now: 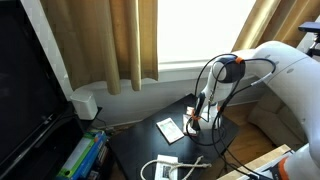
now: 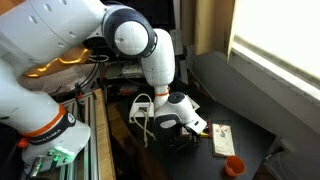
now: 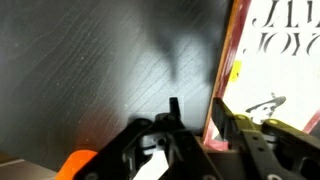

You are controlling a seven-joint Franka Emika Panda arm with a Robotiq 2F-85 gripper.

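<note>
My gripper is low over the dark tabletop (image 3: 95, 70) in the wrist view. Its fingertips stand apart, and nothing shows held between them. A white panel with black lettering and a red edge (image 3: 270, 60) lies close on the right, partly behind the right finger. At the lower left an orange object (image 3: 75, 165) is cut off by the frame. In exterior view 2 the arm's white wrist (image 2: 180, 110) covers much of the space around the fingers.
A pale rectangular panel (image 2: 223, 137) and an orange cup (image 2: 235, 166) lie to the right in exterior view 2. A white cable (image 1: 170, 163) curls across the near tabletop, and colourful books (image 1: 78, 158) stand at the left.
</note>
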